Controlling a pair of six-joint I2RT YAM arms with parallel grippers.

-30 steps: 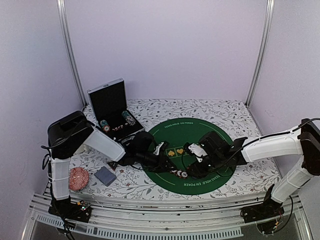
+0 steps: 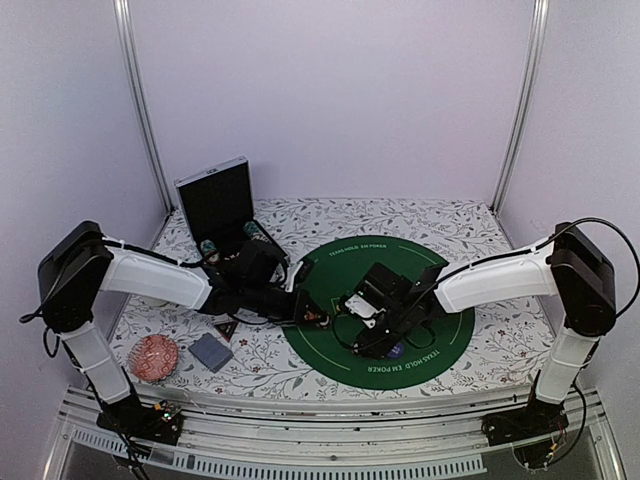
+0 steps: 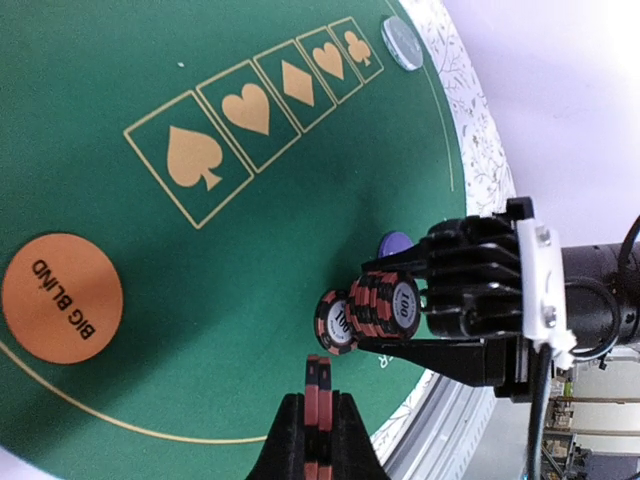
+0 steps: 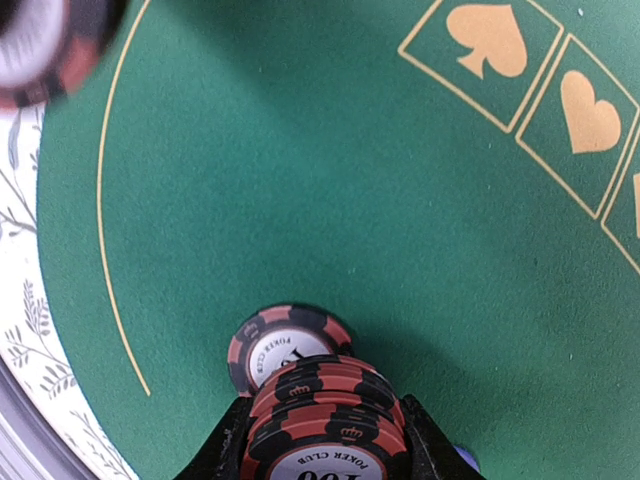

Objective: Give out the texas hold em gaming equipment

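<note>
My left gripper is shut on a red-and-black poker chip piece, seen edge-on, above the mat's left part. In the right wrist view this held piece is a blur at upper left. A tilted stack of red-and-black chips marked 100 lies between the fingers of my right gripper, low over the green poker mat. Whether those fingers press on the stack cannot be told. One similar loose chip lies flat on the mat beside the stack. An orange BIG BLIND disc rests on the mat.
Purple chip peeks out by my right gripper; a pale disc lies near the mat's edge. At left stand an open chip case, a red patterned disc and a grey-blue box. The table's back is free.
My left gripper has drawn back to the left and up, away from the right one. The right gripper has shifted left and a little down.
</note>
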